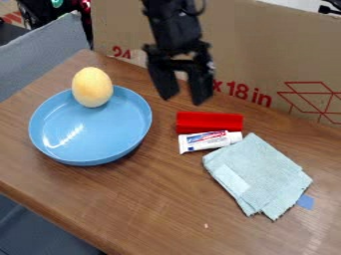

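My black gripper hangs open over the back of the wooden table, above and to the left of a red cylindrical object. A white tube lies just in front of the red object. On the left, a blue plate has a pale yellow egg-shaped object at its back edge. A folded light blue cloth lies on the right.
A large cardboard box stands along the back. The front middle of the table is bare wood. A grey surface borders the table at the left.
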